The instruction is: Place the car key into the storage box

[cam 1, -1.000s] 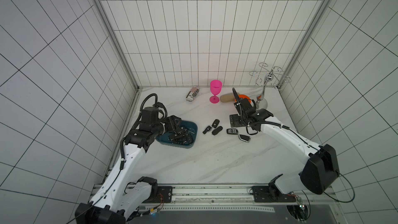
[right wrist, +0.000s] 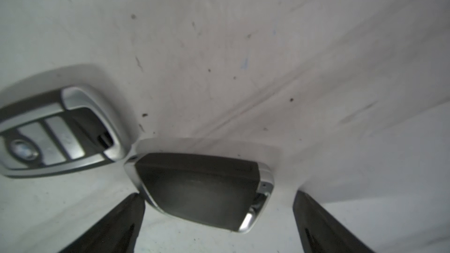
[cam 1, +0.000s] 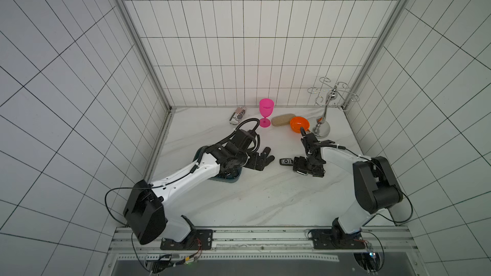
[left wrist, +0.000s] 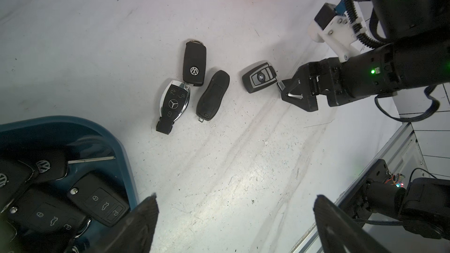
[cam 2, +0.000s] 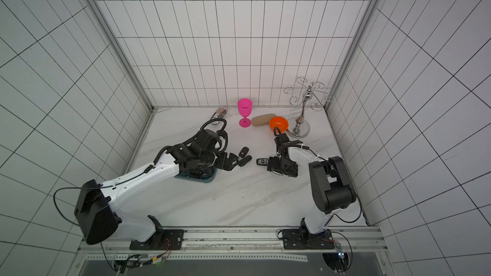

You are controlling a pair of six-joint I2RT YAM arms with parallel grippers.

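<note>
My right gripper is open, low over a black car key with silver edges (right wrist: pixel 196 189), which lies between its fingers. A silver-black BMW key (right wrist: pixel 56 135) lies just left of it. My left gripper is open above the table, with nothing held, near a Mercedes key (left wrist: pixel 173 103), a VW key (left wrist: pixel 194 58) and a plain black key (left wrist: pixel 213 93). The blue storage box (left wrist: pixel 84 124), holding several keys, sits at lower left in the left wrist view.
At the back stand a pink goblet (cam 1: pixel 266 107), a patterned object (cam 1: pixel 237 115), a tan oblong (cam 1: pixel 281 119), an orange bowl (cam 1: pixel 299 122) and a silver stand (cam 1: pixel 321 128). The table's front middle (cam 1: pixel 260 204) is clear.
My left gripper has moved right from over the box toward the loose keys. My right gripper has come down and forward onto the rightmost key.
</note>
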